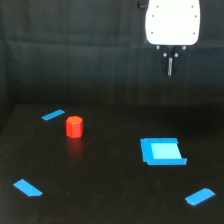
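Note:
A small red block (74,127) with a faceted outline stands on the dark table, left of centre. Towards the right of the camera view lies a pale square (165,151) framed by blue tape. High at the top right hangs my gripper (170,72), a white body with a slim dark end pointing down. It is well above and behind the taped square, far from the red block. Whether its fingers are apart or together is too small to tell. Nothing visible hangs beneath it.
Strips of blue tape mark the table: a back-left strip (53,115), a front-left strip (27,188) and a front-right strip (200,197). A dark curtain (80,60) closes off the back. The table between the block and the square is bare.

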